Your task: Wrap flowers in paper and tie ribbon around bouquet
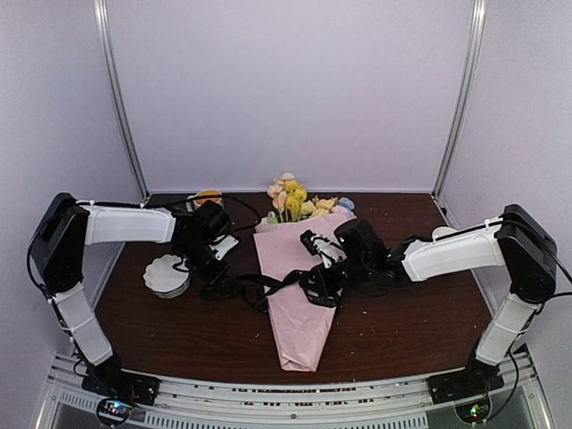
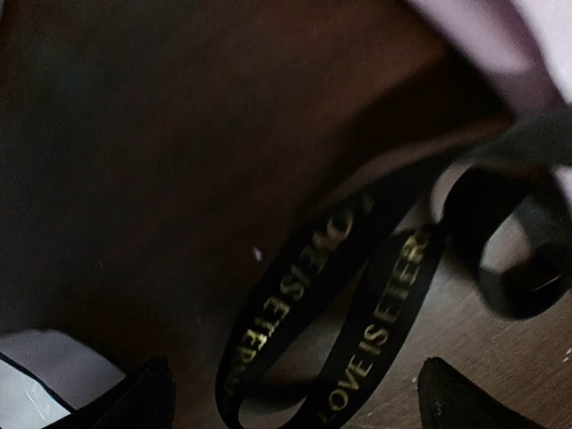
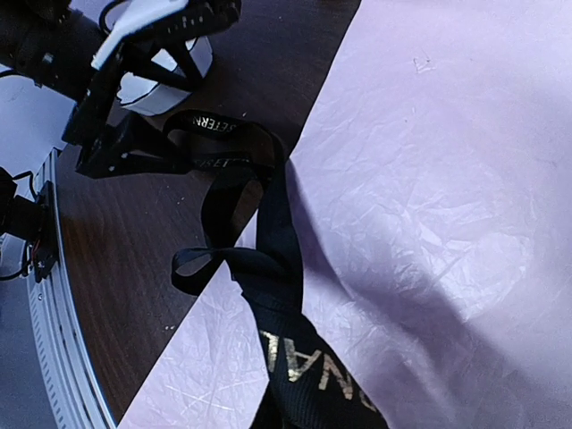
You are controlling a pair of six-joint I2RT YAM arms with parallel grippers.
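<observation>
The pink wrapped bouquet [image 1: 299, 340] lies mid-table, fake flowers [image 1: 293, 198] at its back end. A black ribbon with gold lettering [image 2: 375, 340] runs in loops from the dark tabletop across the paper [image 3: 411, 197]. My left gripper is open above those loops on the left, its fingertips at the lower edge of the left wrist view. My right gripper [image 1: 317, 290] is over the paper, shut on the ribbon, which rises to the bottom of the right wrist view [image 3: 313, 375]; the fingers there are mostly hidden beneath it.
Stacked white fluted bowls [image 1: 166, 275] stand at the left, with an orange item [image 1: 209, 196] behind the left arm. A white round object [image 1: 443, 231] sits at the back right, partly behind the right arm. The front right tabletop is clear.
</observation>
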